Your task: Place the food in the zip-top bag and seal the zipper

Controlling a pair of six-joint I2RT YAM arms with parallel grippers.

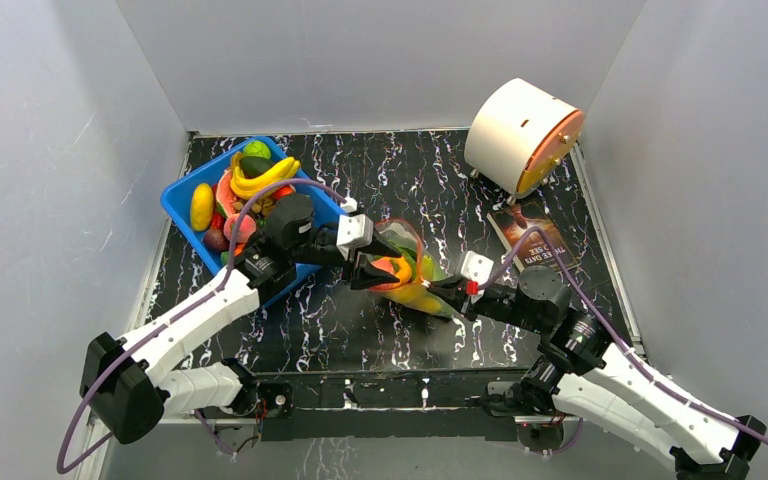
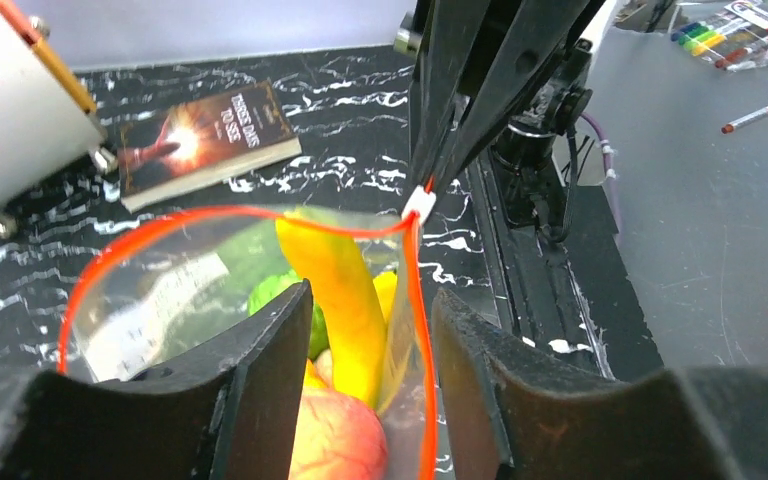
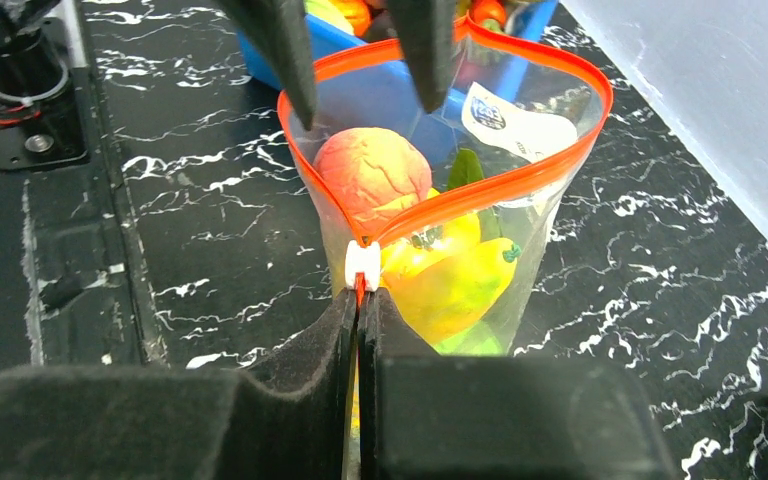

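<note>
The clear zip bag [image 1: 410, 295] with an orange zipper rim holds a peach [image 3: 370, 170], a yellow pepper-like piece [image 3: 450, 290] and some green food. Its mouth gapes. My right gripper is shut on the zipper end beside the white slider [image 3: 363, 262]. My left gripper is part open over the bag's rim, the orange edge passing between and beyond its fingers in its wrist view; it does not appear closed on it.
The blue bin [image 1: 175, 200] of mixed produce stands at left. A white cylinder [image 1: 515, 135] and a book [image 1: 530, 235] lie at the right back. The back middle counter is clear.
</note>
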